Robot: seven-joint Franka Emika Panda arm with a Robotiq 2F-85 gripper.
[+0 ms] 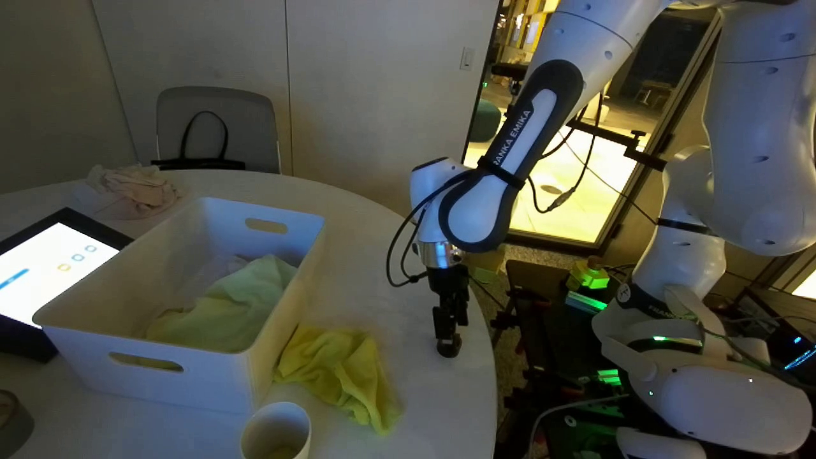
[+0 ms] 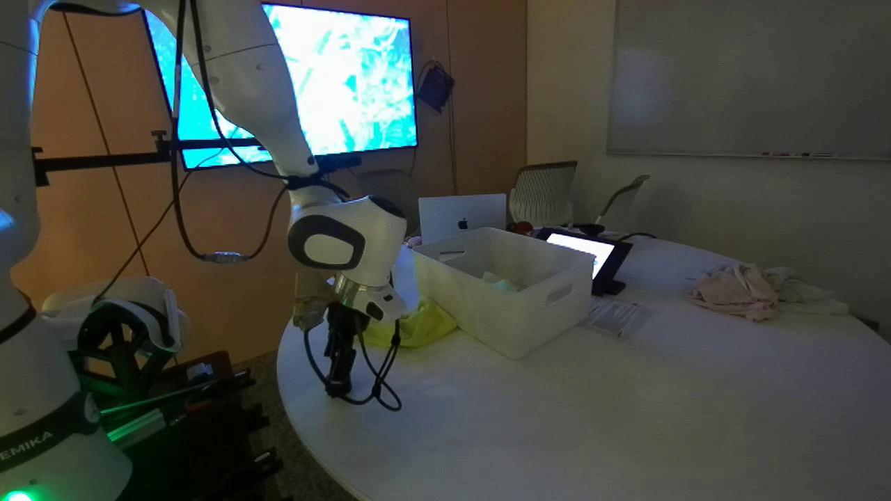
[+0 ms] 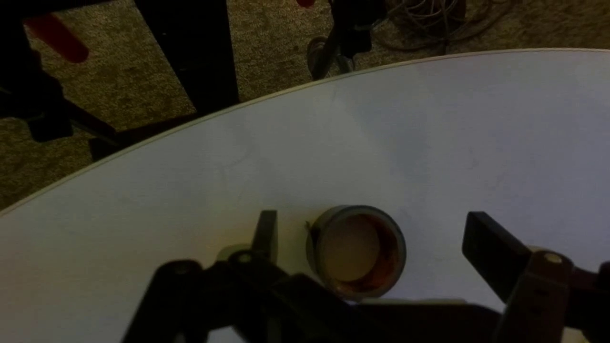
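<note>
A dark ring-shaped roll (image 3: 394, 251), probably tape, rests on the white table with its round opening facing the wrist camera. My gripper is open above it, one finger on each side and clear table between the ring and each fingertip. In exterior view 1 the gripper (image 1: 448, 329) points straight down near the table's right edge, with the dark ring (image 1: 449, 348) at its tip. Exterior view 2 shows the gripper (image 2: 338, 376) low over the table; the ring is hard to make out there.
A white bin (image 1: 172, 382) holding pale green cloth (image 1: 237, 306) stands left of the arm. Beside it lie a yellow cloth (image 1: 340, 371) and a white cup (image 1: 276, 432). A lit tablet (image 1: 50, 268) and pink cloth (image 1: 138, 190) are farther off. The table's curved edge is close.
</note>
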